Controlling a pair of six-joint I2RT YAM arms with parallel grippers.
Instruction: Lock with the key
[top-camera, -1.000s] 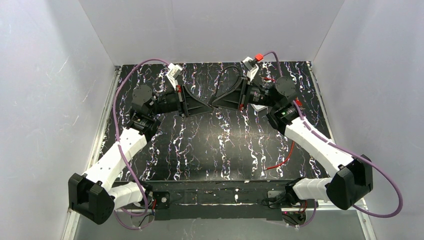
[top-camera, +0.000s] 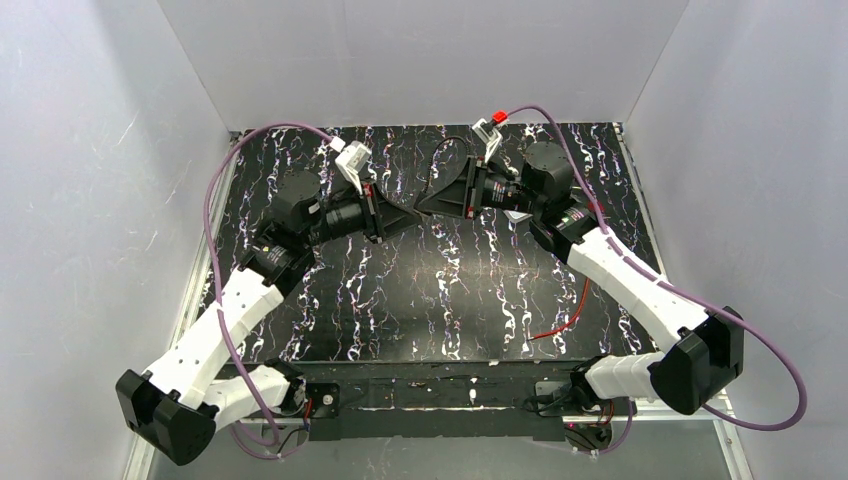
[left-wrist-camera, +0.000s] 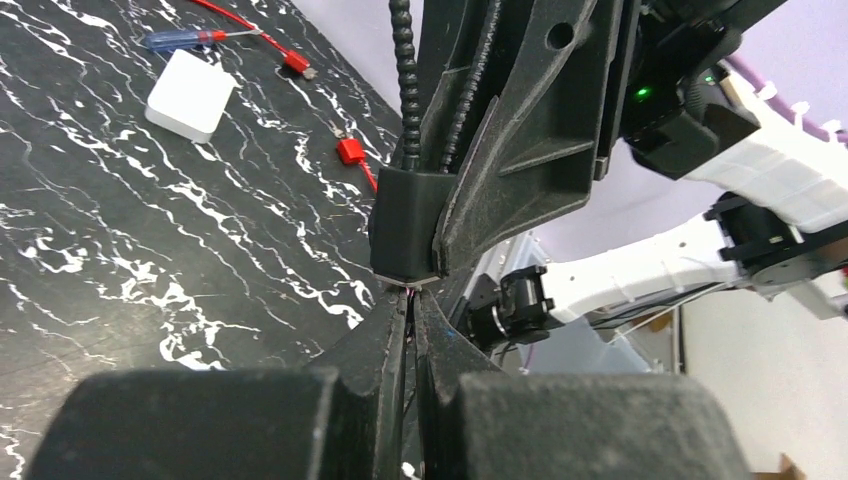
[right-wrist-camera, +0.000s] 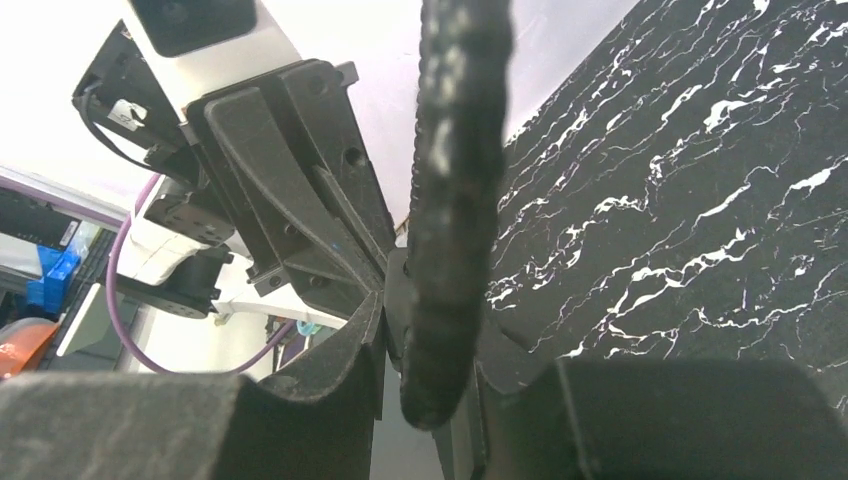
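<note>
The black cable lock hangs above the middle of the table, its cable arching up in a loop. My right gripper is shut on the lock body, which in the right wrist view is partly behind the thick cable. From the other side, my left gripper meets the end face of the lock, its fingertips closed together. A thin, light bit, seemingly the key, shows between those tips and the lock. The rest of the key is hidden, so its turn cannot be read.
A white box, a blue screwdriver and a red cable lie on the marble-patterned table, well away from the grippers. The left and middle of the table are clear.
My left arm's elbow has swung outward to the left, and its hand has rolled. The right hand has tilted slightly left. Both gripper tips remain together at the lock.
</note>
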